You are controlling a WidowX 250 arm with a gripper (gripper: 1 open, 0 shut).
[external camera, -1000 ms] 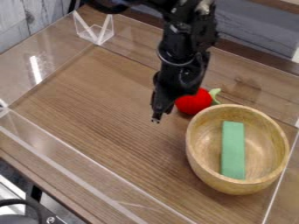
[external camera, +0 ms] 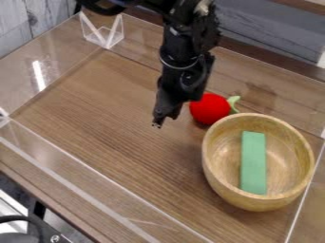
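The black gripper hangs over the middle of the wooden table, shut, with nothing visible between its fingers. Just right of it, partly behind the arm, is a red pepper-like object with a green stem. A tan bowl stands at the front right, holding a green bar that lies lengthwise inside it.
The wooden table is largely bare on the left and in front. A clear plastic piece is at the back left corner. A dark cable runs at the lower left, off the table.
The gripper has shifted slightly to the left over the last second, a little away from the red object. The bowl and green bar have not visibly moved.
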